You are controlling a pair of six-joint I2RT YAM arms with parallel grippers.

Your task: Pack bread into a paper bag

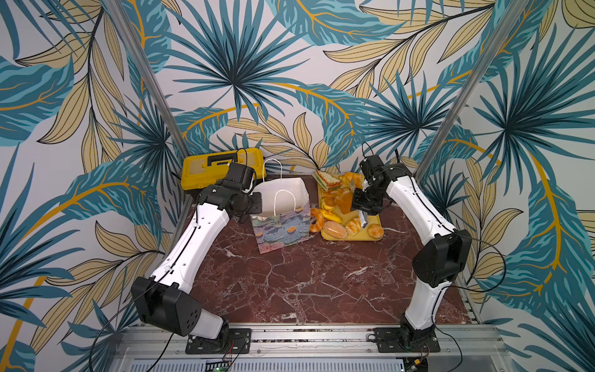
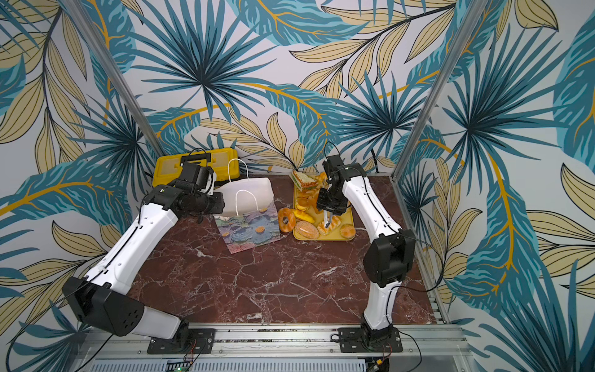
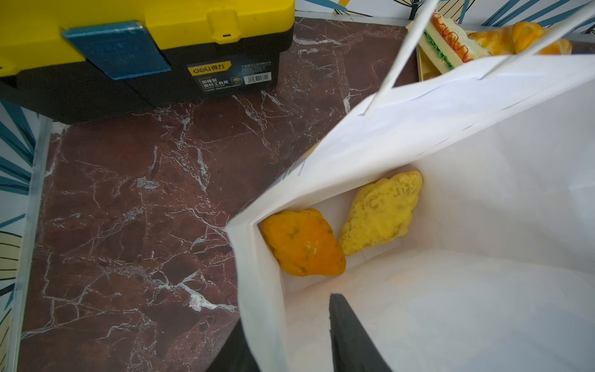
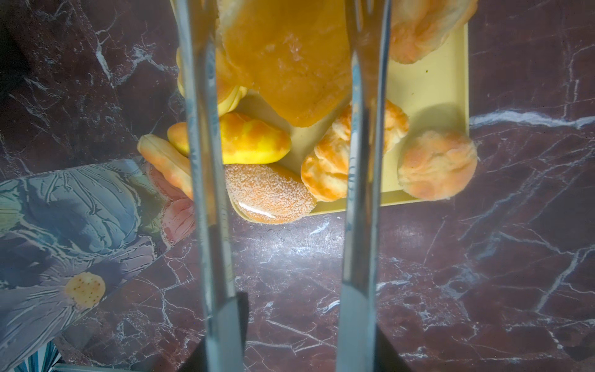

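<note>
The floral paper bag [image 1: 282, 229] stands mouth-up left of the bread tray. Inside it, in the left wrist view, lie an orange bread [image 3: 303, 243] and a yellow bread [image 3: 383, 212]. My left gripper is shut on the bag's side rim. Over the yellow tray [image 4: 434, 80] my right gripper, fitted with long metal tongs, stands open. Below and between its tongs shows a broad golden bread [image 4: 291, 68]; contact cannot be told. A sugar-dusted roll [image 4: 269, 193], a twisted pastry [image 4: 331, 155], a round bun [image 4: 437, 164] and a yellow roll [image 4: 251, 139] sit nearer the front.
Behind the left arm is a yellow toolbox [image 1: 213, 170]. A sandwich [image 2: 303, 180] rests at the tray's back left. One bread [image 2: 285, 219] lies between bag and tray. The marble tabletop [image 1: 316, 285] in front is clear.
</note>
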